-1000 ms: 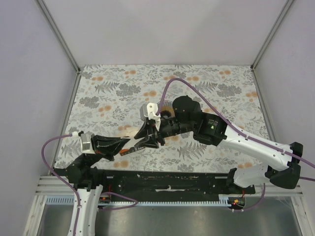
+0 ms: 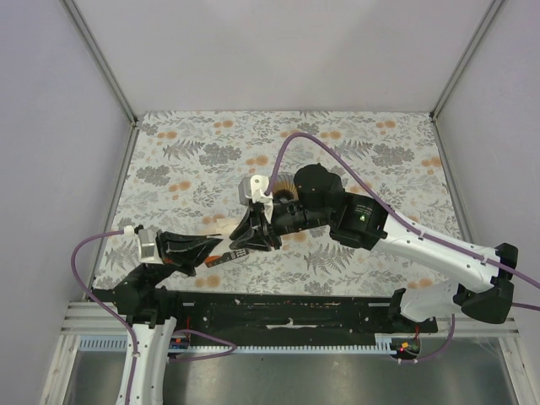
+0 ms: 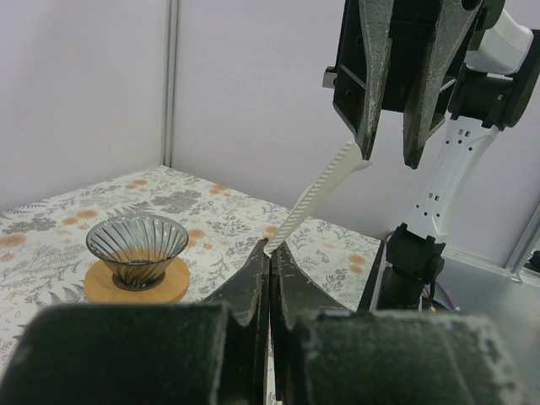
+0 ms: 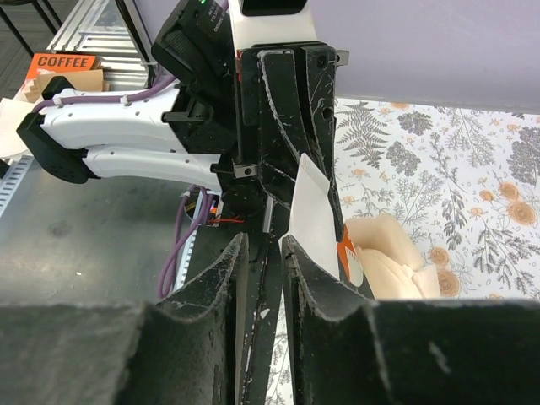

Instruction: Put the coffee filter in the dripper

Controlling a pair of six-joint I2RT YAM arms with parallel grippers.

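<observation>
A white paper filter [image 3: 322,190] is held by the tip of my left gripper, which is shut on it; the filter slants up toward my right gripper [image 2: 253,237]. In the left wrist view the right gripper's fingers stand a little apart at the filter's upper end; in the right wrist view the filter [image 4: 314,219] rises just beyond its fingertips. The dripper [image 3: 137,246], a ribbed translucent cone on a wooden base, stands on the patterned mat, mostly hidden under the right arm from above.
A stack of tan filters [image 4: 388,253] with an orange package lies on the mat beside the left gripper. The back of the mat [image 2: 194,143] is clear. Side walls enclose the workspace.
Very little differs in the top view; the right gripper's fingers have shifted slightly at the filter. The left arm has stayed in place.
</observation>
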